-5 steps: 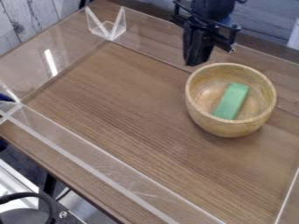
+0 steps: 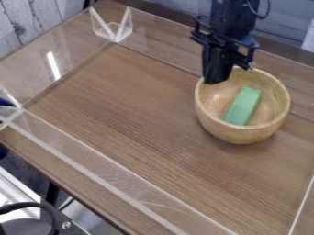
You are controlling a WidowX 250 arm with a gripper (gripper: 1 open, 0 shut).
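The dark robot gripper [image 2: 211, 72] points down just above the back-left rim of a round wooden bowl [image 2: 227, 128]. Its fingers look shut, with nothing visible between them. A green block [image 2: 243, 106] lies inside the bowl, near its middle.
A clear angular plastic piece [image 2: 112, 25] stands at the back left. The middle and front of the wooden table [image 2: 117, 119] are bare. Black cabling [image 2: 33, 215] shows at the lower left corner, beyond the table edge.
The gripper has moved down and slightly right, closer to the bowl. The bowl and green block look unmoved.
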